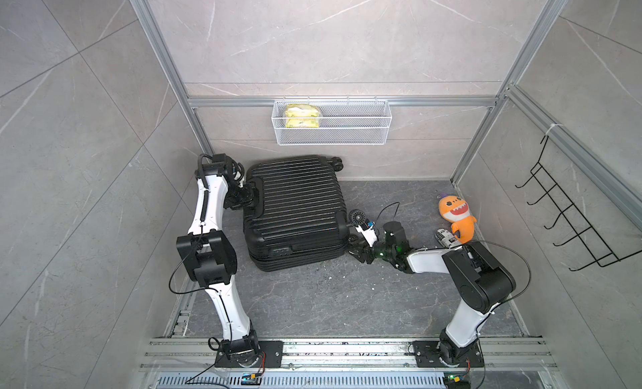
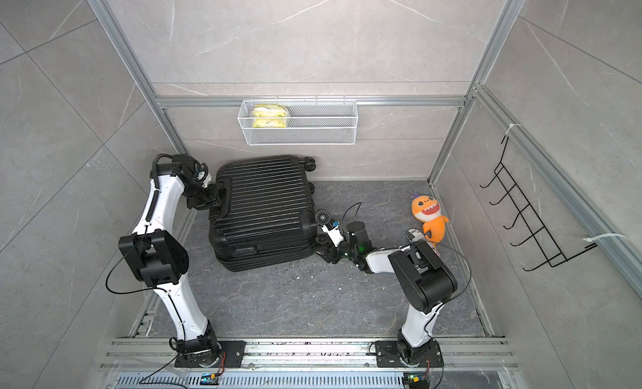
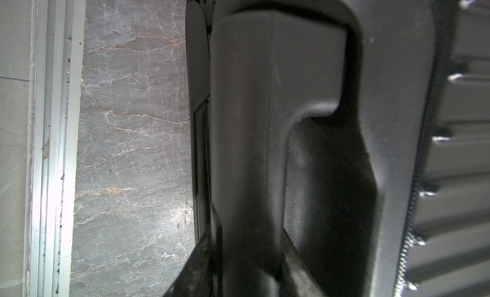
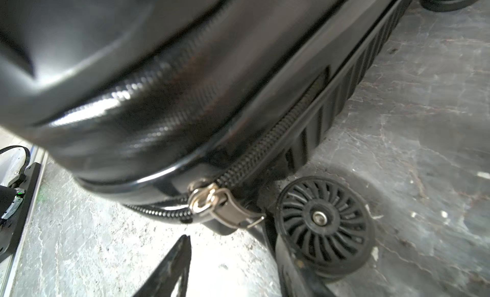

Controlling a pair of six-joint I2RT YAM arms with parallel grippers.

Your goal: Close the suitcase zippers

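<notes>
A black ribbed suitcase (image 1: 301, 202) lies on the floor at the back left. Its handle (image 3: 250, 118) fills the middle of the left wrist view, and my left gripper is shut on it, one finger on either side. At the suitcase's near right corner, in the right wrist view, a metal zipper pull (image 4: 224, 205) hangs where the zipper teeth (image 4: 270, 138) meet the corner. My right gripper stands open just short of the pull, nothing between its fingers. The right finger (image 4: 296, 274) is close beside the wheel.
A suitcase wheel (image 4: 324, 223) sticks out beside the zipper pull, crowding that side. An orange shark toy (image 1: 457, 215) lies at the back right. A white wire basket (image 1: 347, 121) hangs on the back wall. The floor (image 1: 347, 302) in front is clear.
</notes>
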